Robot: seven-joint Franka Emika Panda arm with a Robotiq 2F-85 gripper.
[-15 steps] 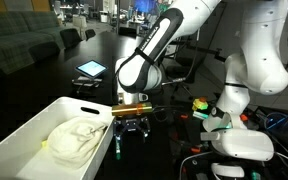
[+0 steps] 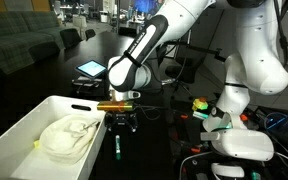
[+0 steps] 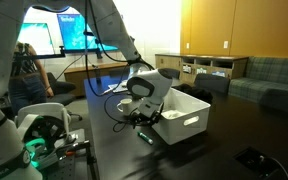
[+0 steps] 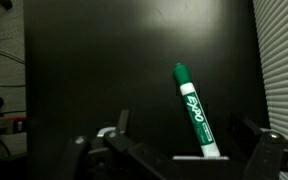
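A white marker with a green cap and green lettering (image 4: 197, 118) lies on the dark table, and it also shows as a small pale stick in exterior view 1 (image 2: 118, 148). In exterior view 2 the marker (image 3: 145, 138) rests in front of the white box. My gripper is open above the table, with nothing held between its fingers. The marker's white end reaches toward the gap between the fingers in the wrist view, nearer the right one. From outside, the gripper (image 2: 121, 121) hangs apart from the marker, slightly behind it.
Beside the marker stands a white open box (image 2: 19, 140) with pale cloth (image 2: 66, 140) inside; its ribbed wall (image 4: 281, 60) runs close on the right in the wrist view. A white mug (image 3: 125, 106) and cables (image 2: 189, 160) are on the other side. Bare table lies in front.
The gripper has risen and shifted a little to the left in exterior view 1, exposing more of the table around the marker. The marker appears unmoved.
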